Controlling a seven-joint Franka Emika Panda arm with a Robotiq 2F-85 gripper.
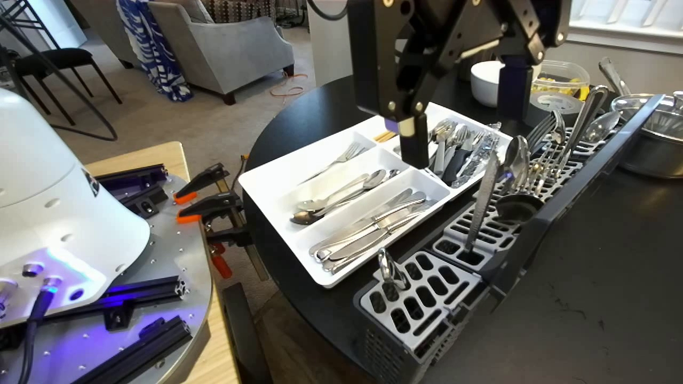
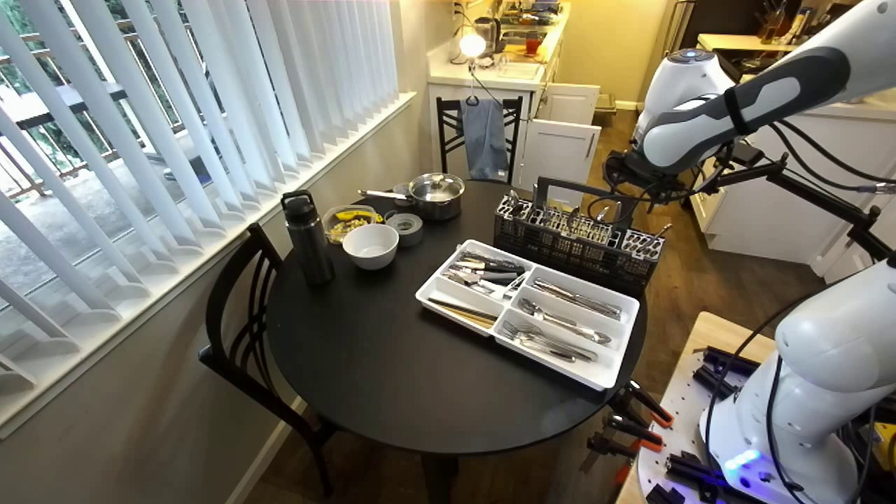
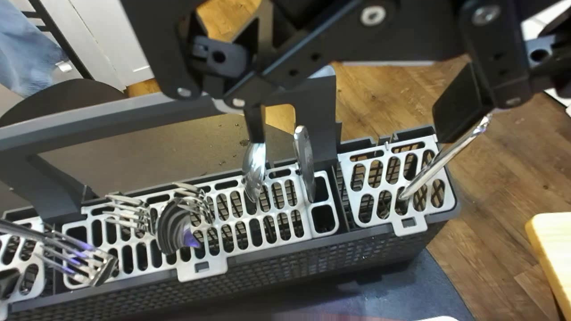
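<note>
My gripper (image 1: 467, 141) is open above the table, its fingers spread wide with nothing held between them. In the wrist view the gripper overlooks the grey cutlery basket (image 3: 318, 240). A spoon (image 3: 254, 170) stands in a slot below the left finger, with an upright knife (image 3: 304, 160) to its right. Close to the right finger in view leans a thin silver utensil (image 3: 428, 171). Forks (image 3: 80, 262) and a dark ladle (image 3: 174, 224) are towards the left. The white tray (image 1: 282, 224) holds sorted knives (image 1: 371, 233), spoons (image 1: 346, 195) and forks (image 1: 336, 160).
A tall dark handle (image 3: 160, 115) rises along the basket. Beyond the basket sits a lidded pot (image 2: 437, 197); a white bowl (image 2: 370, 246), tape roll (image 2: 407, 227) and bottle (image 2: 307, 239) stand near the window. The table (image 2: 378, 353) is bare in front of the tray.
</note>
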